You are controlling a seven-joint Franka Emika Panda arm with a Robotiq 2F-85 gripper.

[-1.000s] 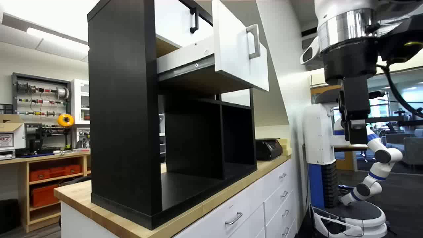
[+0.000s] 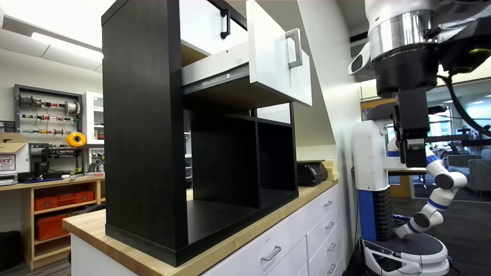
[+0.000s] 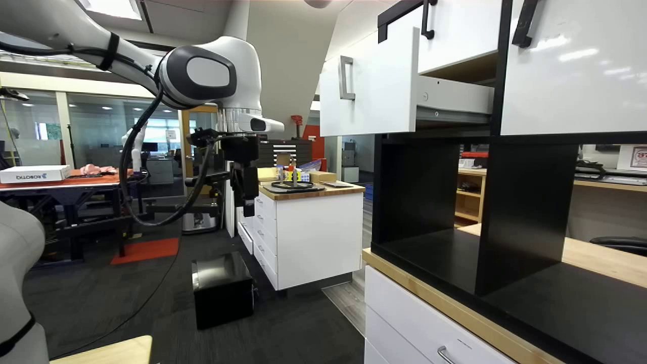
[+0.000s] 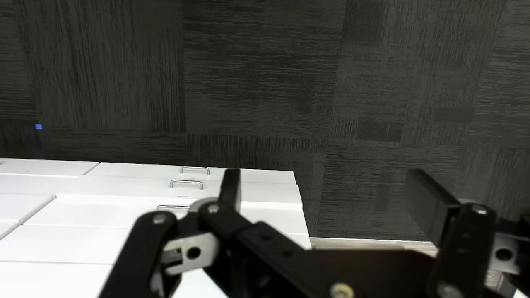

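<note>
A white drawer [image 2: 279, 55] with a grey handle [image 2: 294, 48] stands pulled out of the black shelf unit [image 2: 141, 133]. The same drawer [image 3: 371, 91] shows in exterior view 2, its handle [image 3: 346, 78] facing the arm's side. My gripper is open, its fingers wide apart with only dark carpet and a bit of white cabinet behind them in the wrist view. It points downward, and in exterior view 2 the gripper [image 3: 245, 203] hangs apart from the drawer, lower and to its left.
The shelf's lower compartments [image 2: 225, 158] are empty. Below it runs a wooden counter [image 2: 257, 225] over white drawers with metal handles. A black box [image 3: 223, 290] sits on the floor, and another cabinet [image 3: 318, 236] stands behind. Open floor lies under the arm.
</note>
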